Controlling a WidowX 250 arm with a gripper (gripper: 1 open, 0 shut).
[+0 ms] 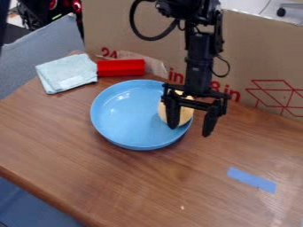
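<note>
My black gripper [190, 122] is low over the right side of a blue plate [123, 115], its fingers open, one in front of a round pale yellow object [178, 110] on the plate, which it partly hides, the other off to the object's right. Whether the fingers touch it I cannot tell.
A folded light cloth [66, 73] lies at the back left, beside a red block [120, 67]. A cardboard panel [142, 35] stands behind. Blue tape [251, 179] lies on the wooden table [130, 191], whose front and right are clear.
</note>
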